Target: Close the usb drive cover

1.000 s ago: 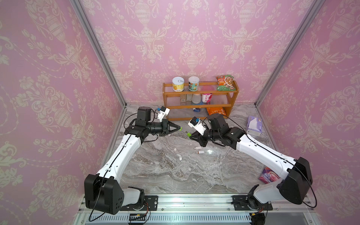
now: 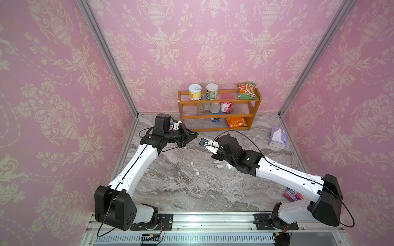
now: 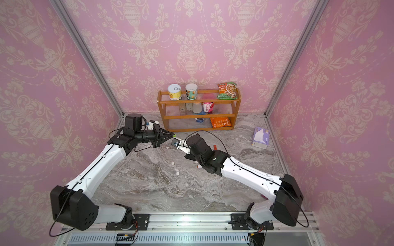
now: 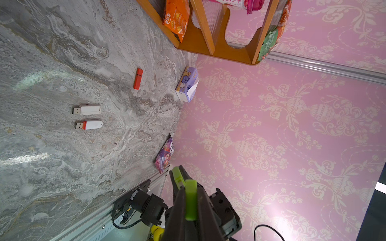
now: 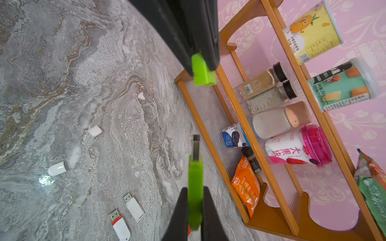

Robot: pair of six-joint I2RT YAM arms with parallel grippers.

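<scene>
In the left wrist view, a white usb drive (image 4: pixel 90 110) and a white-and-orange usb drive (image 4: pixel 93 124) lie on the table with their metal plugs bare. A red usb drive (image 4: pixel 138 79) lies farther off. White caps (image 5: pixel 57 168) are scattered apart from them. Above the table my left gripper is shut, a green usb cap showing between its black tips. My right gripper is also shut, its tips facing the left one's across a small gap. A narrow grey piece (image 5: pixel 196 147) stands beyond its green tips; I cannot tell whether it is held.
A wooden shelf (image 2: pixel 182 117) with cans, jars and snack bags stands at the back. A purple tissue box (image 2: pixel 278 137) is on the right, a snack bag (image 4: pixel 165 154) nearer the front. The front middle of the table is clear.
The right gripper has turned and moved left, closer to the left gripper. The left gripper has shifted slightly. The drives and caps on the table have not moved.
</scene>
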